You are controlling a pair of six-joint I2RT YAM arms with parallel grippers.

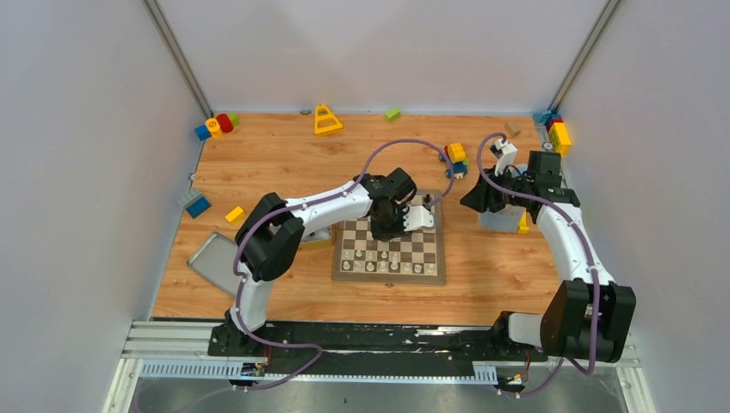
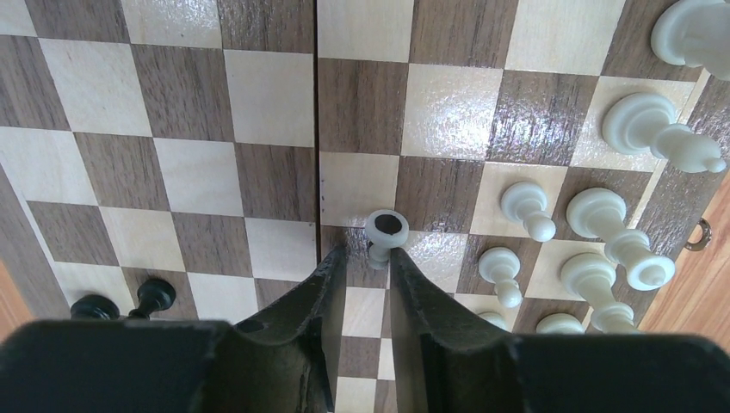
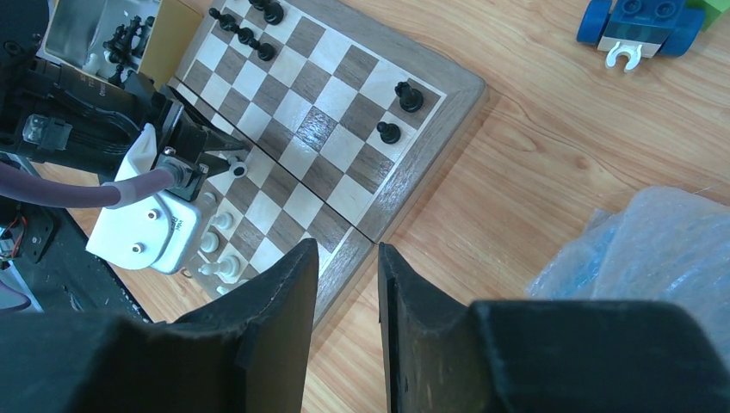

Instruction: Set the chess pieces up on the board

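The chessboard (image 1: 389, 275) has white pieces along its near side and a few black ones on the far side. In the left wrist view, a small white pawn (image 2: 386, 228) is tipped over, its dark underside showing, at the tips of my left gripper, whose fingers are a little apart. Other white pieces (image 2: 638, 125) stand to its right. Two black pieces (image 2: 155, 295) show at lower left. My right gripper hangs right of the board, fingers part open with nothing visible between them.
An open box of black pieces (image 3: 95, 39) sits left of the board. A bag of clear plastic (image 3: 637, 258) lies right of it, with toy bricks (image 3: 641, 30) behind. A grey tray (image 1: 211, 258) is at left; bare wood lies at the board's right.
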